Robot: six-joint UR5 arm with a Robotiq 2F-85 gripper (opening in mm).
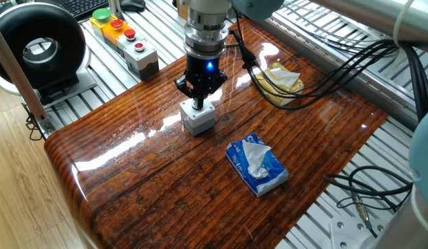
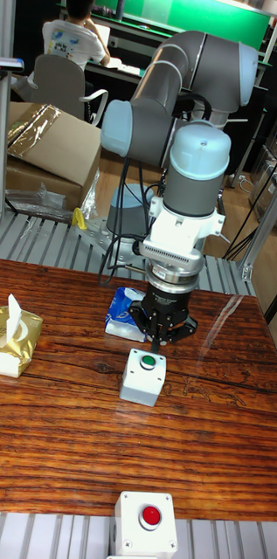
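A white button box (image 1: pixel 198 117) stands on the glossy wooden table. Its green button (image 2: pixel 148 362) shows in exterior view 3, while the fingers mostly cover it in exterior view 1. My black gripper (image 1: pixel 198 105) points straight down over the top of that box, fingers drawn together in a narrow tip. From the other side, the gripper (image 2: pixel 155 345) appears shut with its tip at the button's far edge. Nothing shows between the fingers. Whether the tip touches the button, I cannot tell.
A blue tissue pack (image 1: pixel 257 164) and a gold tissue pack (image 1: pixel 279 84) lie on the table. Black cables (image 1: pixel 338 79) hang over the gold one. More button boxes (image 1: pixel 139 59) stand beyond the table's edge. The table's left part is clear.
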